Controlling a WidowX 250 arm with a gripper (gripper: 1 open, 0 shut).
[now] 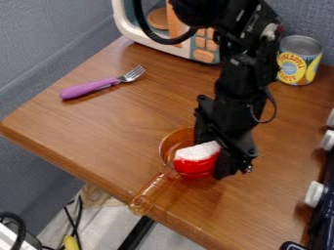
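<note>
My black gripper (214, 146) is low over the table at the right of centre, at a red and white object (196, 162) in a translucent orange pan (170, 146), whose clear handle (148, 192) points to the front left. The fingertips are partly hidden, so whether they are closed on the object is unclear.
A purple fork (92, 86) lies on the wooden table (78, 127) at the left. A toy microwave (150, 20) and a yellow can (298, 61) stand at the back. A dark appliance with white knobs (318, 215) lines the right edge. The left table is mostly clear.
</note>
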